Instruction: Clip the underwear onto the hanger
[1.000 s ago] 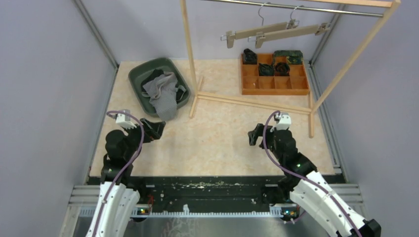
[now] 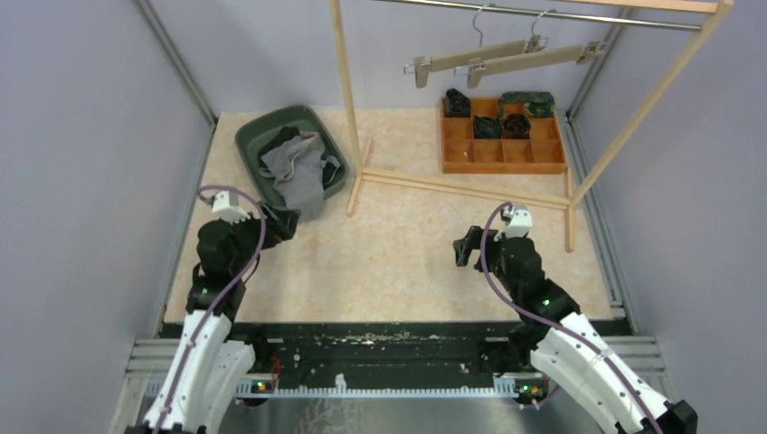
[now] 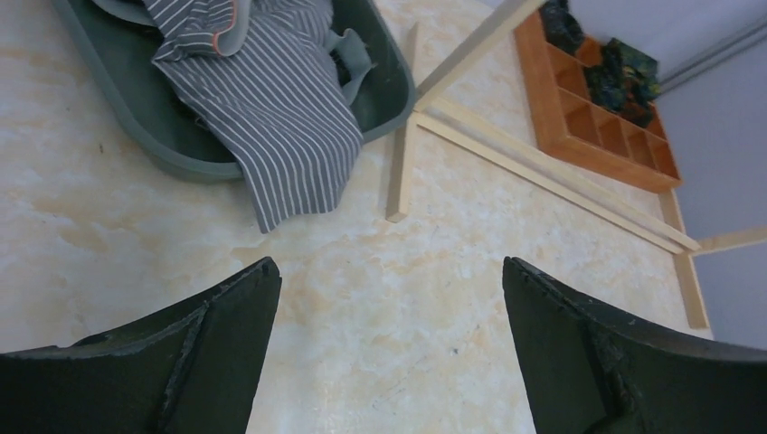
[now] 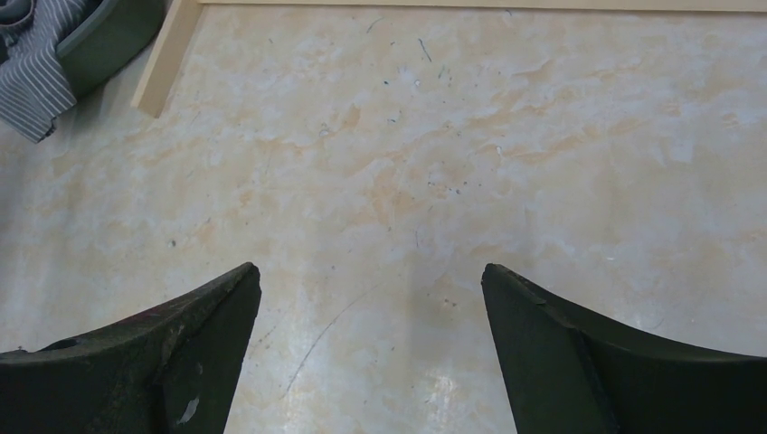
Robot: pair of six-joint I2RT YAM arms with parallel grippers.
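Grey striped cloth (image 3: pixel 271 136), apparently the underwear, lies in a green bin (image 2: pixel 249 145) at the back left, one end draped over the near rim, with darker fabric beneath. Two wooden clip hangers (image 2: pixel 525 63) hang from the metal rail (image 2: pixel 597 20) at the back right. Just in front of the bin, my left gripper is open and empty. My right gripper stands open over bare table at the right, holding nothing.
An orange compartment box (image 2: pixel 488 167) with dark folded items sits under the rail. The wooden rack's base (image 2: pixel 452 188) crosses the table behind both grippers. The table's middle is clear.
My left arm has moved slightly up in the top view, toward the bin. The right arm and objects are unchanged.
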